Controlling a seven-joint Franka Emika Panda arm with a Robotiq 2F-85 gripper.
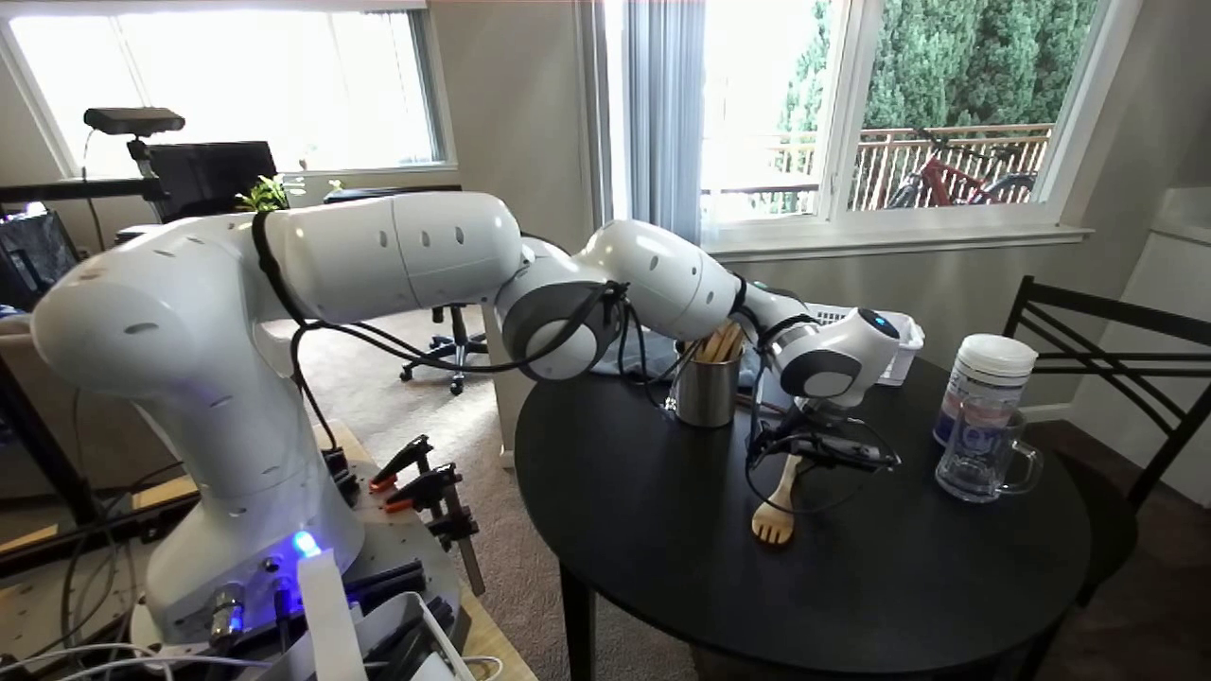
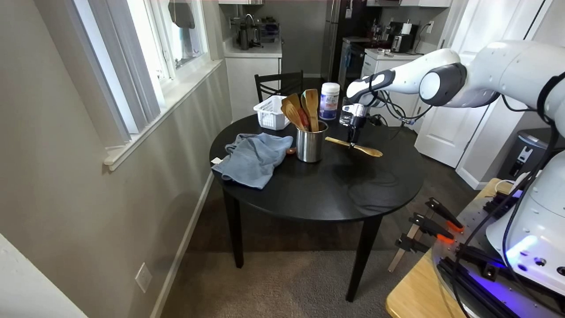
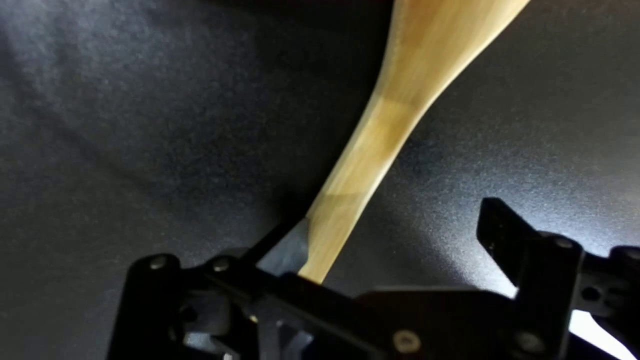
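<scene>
A wooden fork [image 1: 774,522] with a pale head reaches out from beneath my gripper [image 1: 812,449] over the black table. In exterior view 2 the fork [image 2: 370,151] runs crosswise past the fingertips; whether its whole length rests on the table, I cannot tell. My gripper is open in the wrist view. The handle of the fork [image 3: 384,129] lies against or right beside the left finger [image 3: 286,249], while the right finger [image 3: 510,246] stands well apart from it. The handle's far end is hidden behind the gripper.
Close by stands a steel pot [image 2: 310,144] of wooden utensils. A grey-blue cloth [image 2: 254,159], a white basket [image 2: 271,112], a white-lidded canister [image 1: 990,380] and a glass mug [image 1: 978,460] also occupy the round table [image 1: 670,545]. Its front part is clear.
</scene>
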